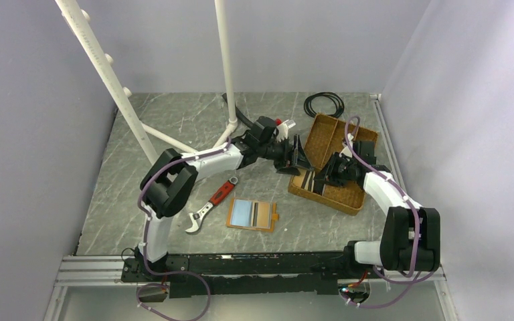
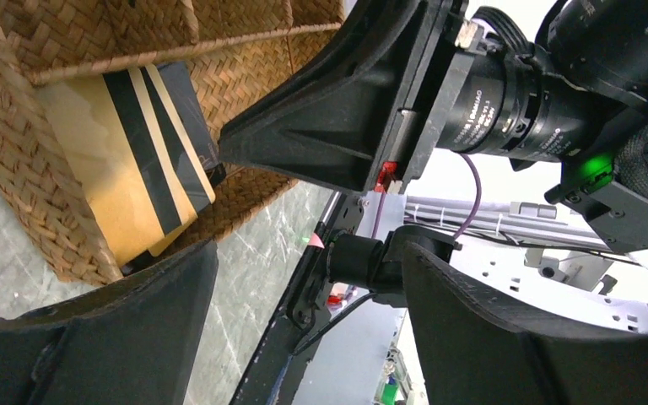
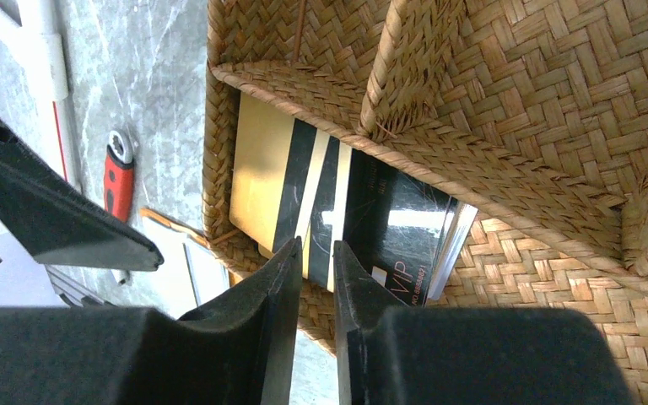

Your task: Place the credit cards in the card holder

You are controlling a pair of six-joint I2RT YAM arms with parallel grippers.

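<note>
Several cards, gold, black and striped (image 2: 101,152) (image 3: 261,169), lie in the front left compartment of the woven basket (image 1: 338,206). The tan card holder (image 1: 262,215) lies open on the table at front centre, a light blue panel on its left. My left gripper (image 1: 293,160) is over the basket's left corner, its fingers apart in its wrist view, nothing seen between them. My right gripper (image 1: 331,170) is over the same compartment from the right; in its wrist view the fingertips (image 3: 350,270) stand close above the cards, and whether anything is between them is unclear.
An adjustable wrench (image 1: 211,204) lies left of the holder. White pipes (image 1: 229,80) stand at the back left, and a black cable coil (image 1: 323,100) lies behind the basket. The front right of the table is clear.
</note>
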